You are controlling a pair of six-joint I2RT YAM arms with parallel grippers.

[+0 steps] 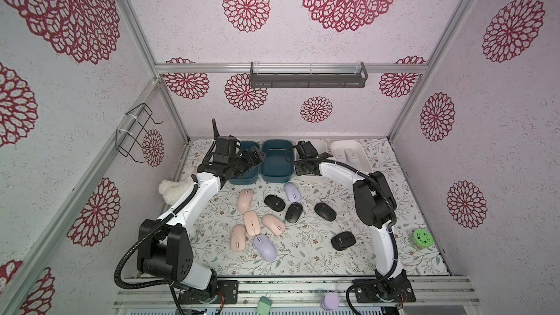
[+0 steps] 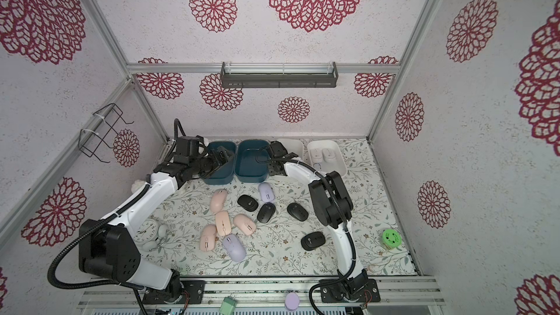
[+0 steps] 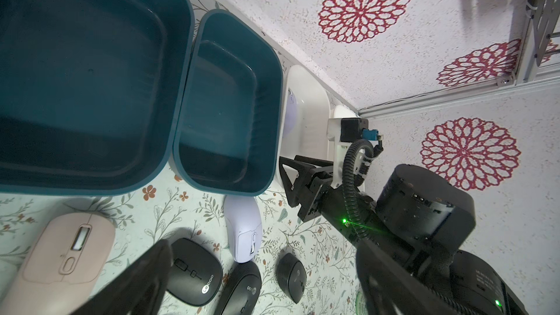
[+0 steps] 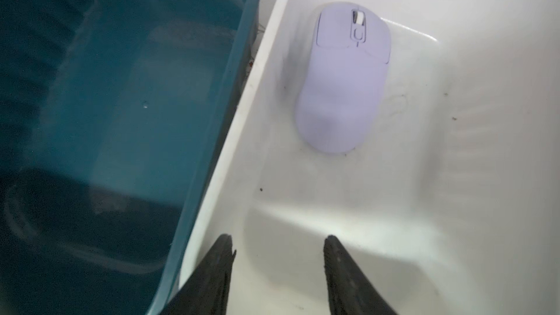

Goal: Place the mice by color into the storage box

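In the right wrist view a lilac mouse [image 4: 343, 81] lies in a white box [image 4: 478, 140], and my right gripper hangs over that box, part open with nothing between its fingers. My left gripper [image 1: 255, 157] is over the left blue box [image 1: 245, 178], open and empty, above the mice. On the table lie pink mice [image 1: 245, 200], lilac mice [image 1: 264, 247] and black mice [image 1: 325, 211], several of them grouped in front of the boxes. The middle blue box [image 1: 277, 160] is empty. The far-right white box [image 2: 327, 163] holds light-coloured mice.
A green round object [image 1: 421, 238] stands at the right front. A plush toy [image 1: 172, 190] and a pale object [image 2: 150, 233] lie at the left, partly behind my left arm. A shelf [image 1: 308, 81] runs along the back wall. The right front of the table is fairly clear.
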